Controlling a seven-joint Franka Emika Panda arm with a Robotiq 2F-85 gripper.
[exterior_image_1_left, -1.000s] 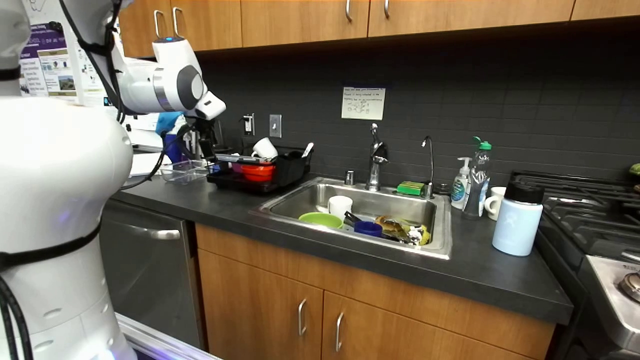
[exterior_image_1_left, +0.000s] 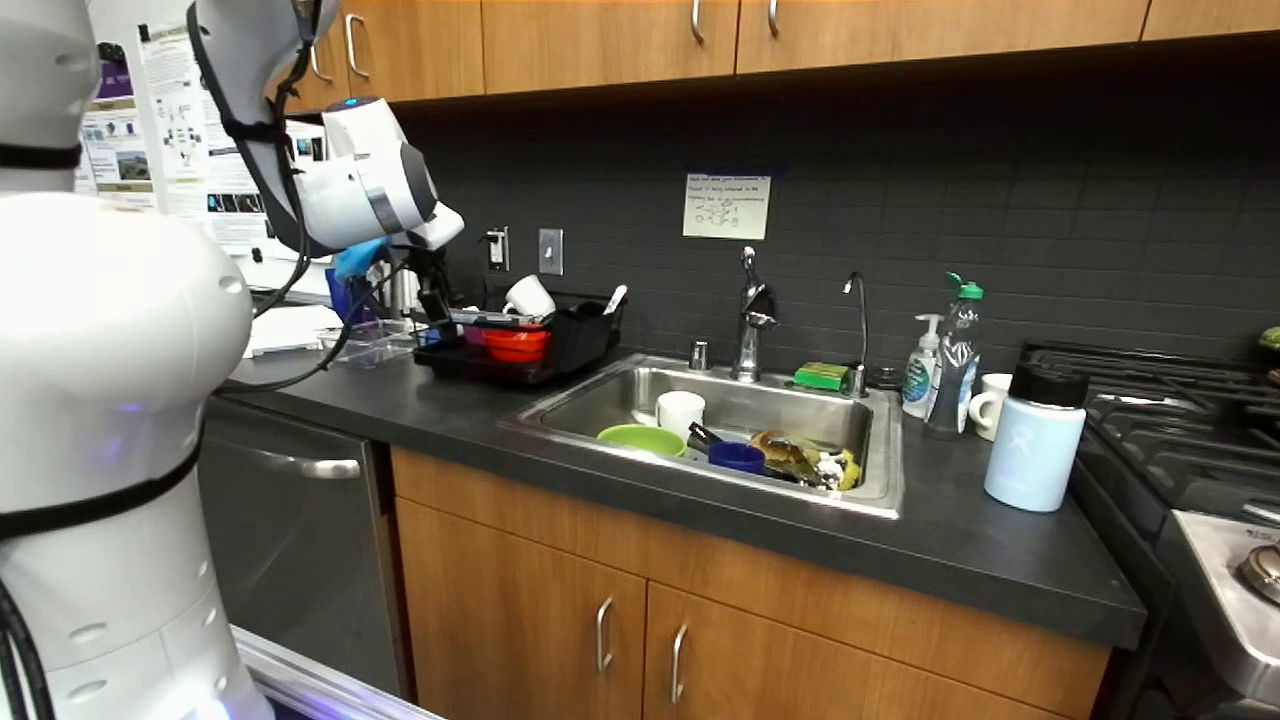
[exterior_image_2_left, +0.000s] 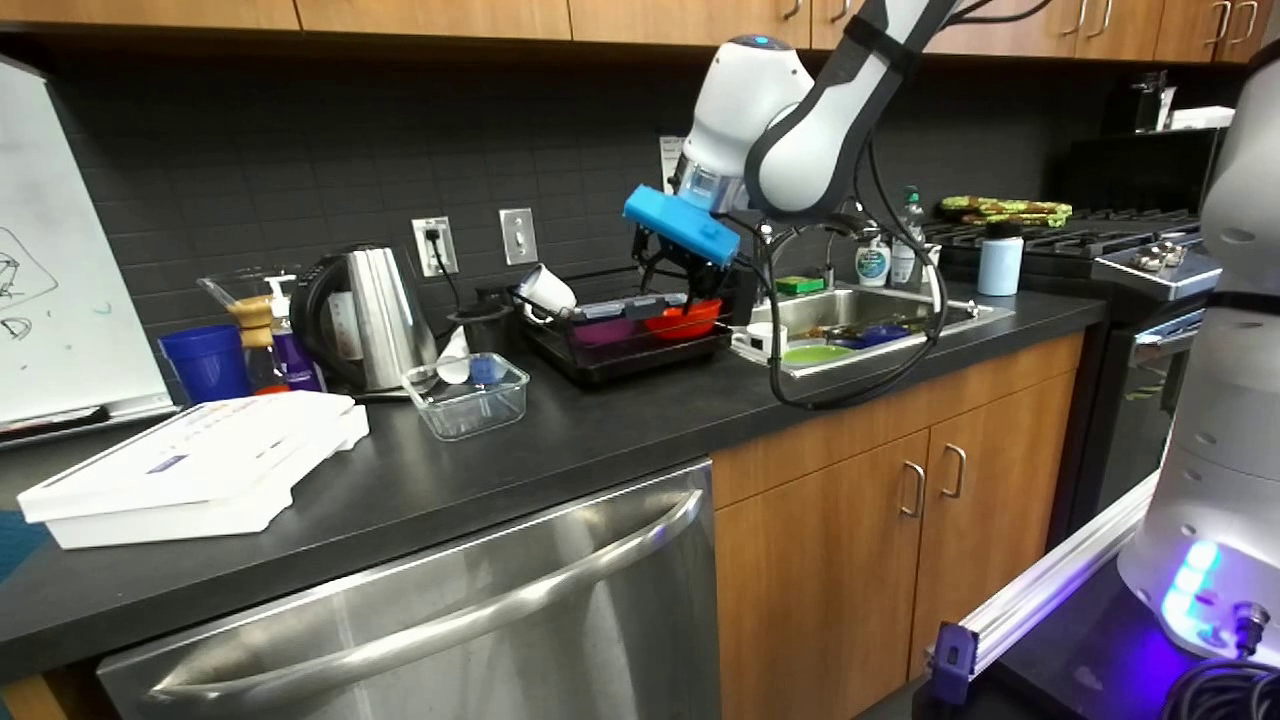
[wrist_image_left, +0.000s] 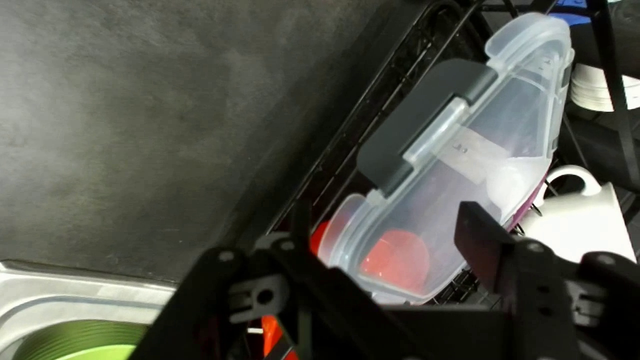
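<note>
A clear plastic lid or shallow container (wrist_image_left: 456, 174) with a dark grey clasp (wrist_image_left: 429, 123) lies across the black dish rack (exterior_image_2_left: 588, 366). Below it, a red bowl (exterior_image_2_left: 684, 320) and a purple dish (exterior_image_2_left: 606, 331) sit in the rack. My gripper is over the red-bowl end of the clear piece, its fingers (wrist_image_left: 480, 237) spread apart with a wide gap. Whether either finger touches the plastic I cannot tell. From the side, the gripper (exterior_image_1_left: 434, 288) points down at the rack.
A white mug (exterior_image_2_left: 546, 292) leans at the rack's left end. Near it stand a glass container (exterior_image_2_left: 470, 408) and a steel kettle (exterior_image_2_left: 378, 318). The sink (exterior_image_1_left: 888, 438) holds several dishes. Bare counter (wrist_image_left: 138, 132) borders the rack's front.
In exterior view 1, the arm and gripper have shifted to the right and slightly lower over the rack. The sink and its dishes look the same.
</note>
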